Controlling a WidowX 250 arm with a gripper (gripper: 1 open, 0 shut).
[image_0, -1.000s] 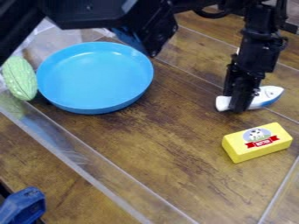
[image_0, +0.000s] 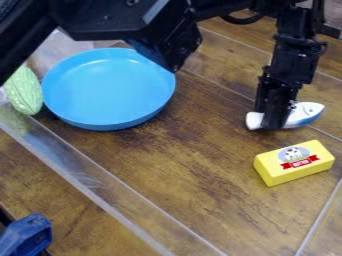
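Observation:
My black gripper (image_0: 274, 110) is lowered at the right of the view, its fingertips down on a white and blue elongated object (image_0: 302, 113) lying on the wooden table; whether its fingers are closed on that object is hard to tell. A yellow butter box (image_0: 294, 162) lies just below it. A blue plate (image_0: 107, 92) sits at the upper left, partly behind the dark arm.
A pale green cabbage-like object (image_0: 22, 91) lies at the left edge. A blue item (image_0: 23, 236) is at the lower-left corner. The middle and lower middle of the table (image_0: 160, 180) are clear.

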